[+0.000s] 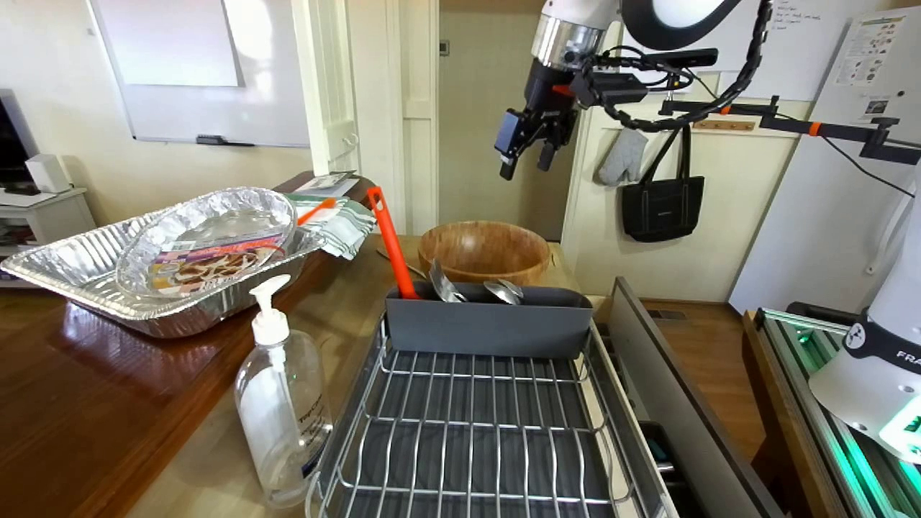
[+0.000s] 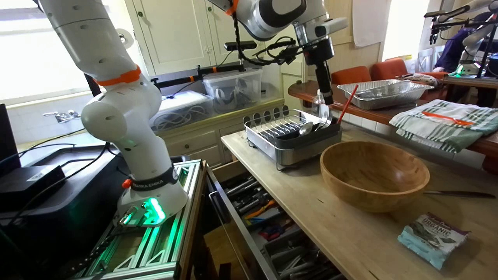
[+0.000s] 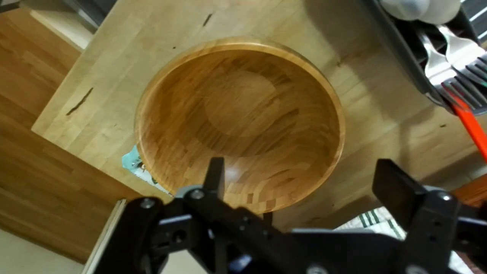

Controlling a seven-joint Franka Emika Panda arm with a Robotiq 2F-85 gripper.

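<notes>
High over the counter, my gripper (image 1: 528, 168) stands open with nothing between its fingers. From the wrist, the two black fingertips are wide apart, and the wooden bowl (image 3: 239, 105) lies below and beyond them, empty inside. In the second exterior view the bowl (image 2: 369, 172) rests on the wooden counter, clear of the gripper (image 2: 329, 100). A dish rack (image 1: 483, 432) holds a dark grey cutlery caddy (image 1: 488, 324) with forks, spoons and a red-handled utensil (image 1: 393, 242). A blue-and-white snack packet (image 2: 434, 238) lies beside the bowl; in the wrist view the bowl partly hides it.
An open drawer (image 2: 242, 233) of utensils juts out below the counter. A pump bottle (image 1: 280, 414) stands by the rack. Foil trays (image 1: 164, 267) and a striped towel (image 2: 448, 121) with an orange utensil on it lie on the raised brown table. Counter with a snack packet, a knife and the dish rack on it surrounds the bowl.
</notes>
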